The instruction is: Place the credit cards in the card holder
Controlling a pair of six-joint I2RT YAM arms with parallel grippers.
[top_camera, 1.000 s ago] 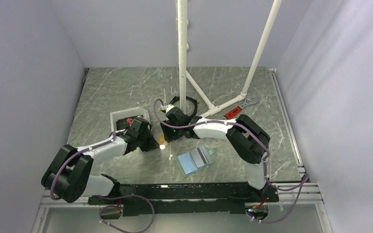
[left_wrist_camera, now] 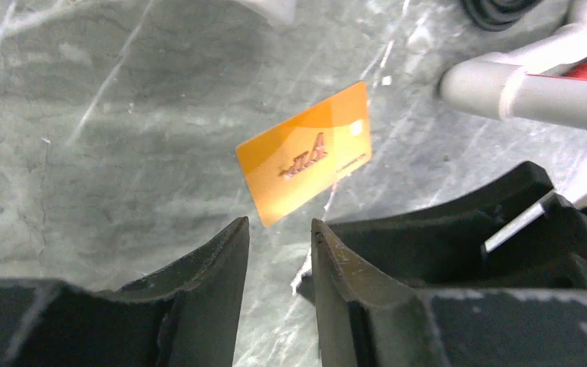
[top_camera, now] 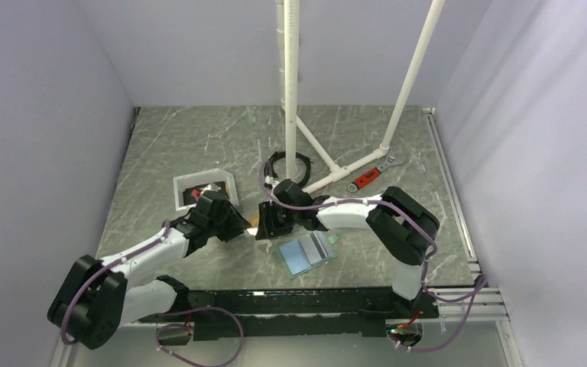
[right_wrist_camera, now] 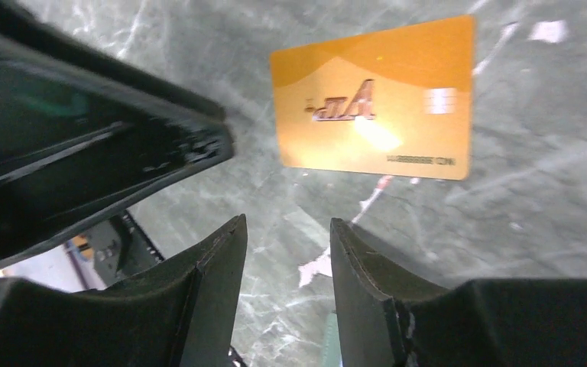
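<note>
An orange card (left_wrist_camera: 306, 157) lies on the marble table; the left wrist view shows it whole, just beyond the tips of my left gripper. That gripper is open, with bare table between its fingers. My right gripper is open too, its gap empty; the same orange card (right_wrist_camera: 371, 99) appears beyond its tips in the right wrist view. From above, both grippers stand close together, partly covering the card (top_camera: 253, 221). The card holder (top_camera: 308, 254), blue and grey with a green tab, lies unfolded to the front right, below the right arm.
A white tray (top_camera: 199, 175) with dark and red items stands behind the left gripper. White pipes (top_camera: 291, 84), a black cable coil (top_camera: 306, 170) and a red-handled wrench (top_camera: 376, 173) occupy the back right. Bare table lies at front left.
The left gripper has backed off slightly. The right gripper has come forward and right, staying open.
</note>
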